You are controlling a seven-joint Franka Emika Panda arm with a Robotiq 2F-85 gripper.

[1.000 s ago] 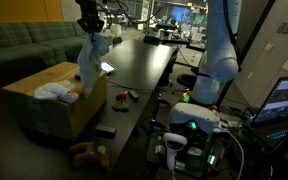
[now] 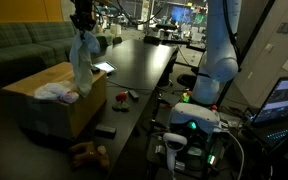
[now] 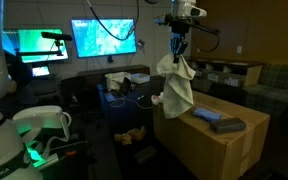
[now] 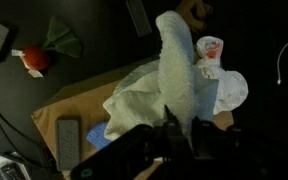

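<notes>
A white cloth (image 3: 179, 88) hangs down from my gripper (image 3: 175, 53), which is shut on its upper end. Its lower part reaches the top of a cardboard box (image 3: 224, 148), near the box's edge. Looking down in the wrist view, the cloth (image 4: 174, 85) spreads over part of the box (image 4: 84, 110) and hides the fingertips. In exterior view 1 the cloth (image 2: 82, 65) droops along the box's corner. Another whitish bundle (image 2: 54, 91) rests on the box beside it.
On the box are a dark block (image 3: 228, 126) and a blue item (image 4: 99, 135). A red object (image 4: 35, 60), a green item (image 4: 62, 38), a dark block (image 4: 139, 17) and a brown toy (image 2: 88, 155) lie on the dark table. A laptop (image 2: 277, 110) stands at the right.
My gripper has moved left over the box in exterior view 1, carrying the cloth with it. The other objects have stayed put.
</notes>
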